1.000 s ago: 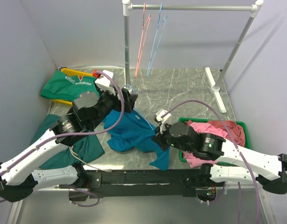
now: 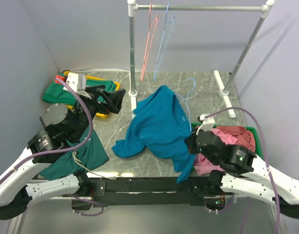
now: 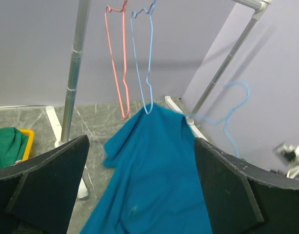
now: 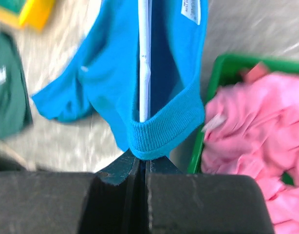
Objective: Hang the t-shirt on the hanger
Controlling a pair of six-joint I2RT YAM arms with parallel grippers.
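The blue t-shirt [image 2: 160, 124] hangs stretched above the table, its lower part at my right gripper. A light-blue hanger [image 2: 190, 87] runs along the shirt, its hook free past the upper right side; the left wrist view shows that hook [image 3: 237, 105] too. My right gripper is shut on the shirt's ribbed edge [image 4: 166, 124], with the hanger's pale bar [image 4: 144, 73] inside the cloth just above the fingers. To the upper left, my left gripper [image 2: 121, 97] stands open, nothing between its fingers, clear of the shirt.
A metal rack [image 2: 200, 8] carries a pink hanger [image 2: 148, 44] and a blue hanger [image 2: 164, 44]. Pink and brown clothes fill a green bin [image 2: 258, 144] at right. Dark green cloth [image 2: 76, 158] lies front left; a yellow bin [image 2: 102, 115] stands behind.
My left gripper has let go of the hanger and moved left, away from it. The right gripper has carried shirt and hanger to the right; the hanger's hook now shows freely.
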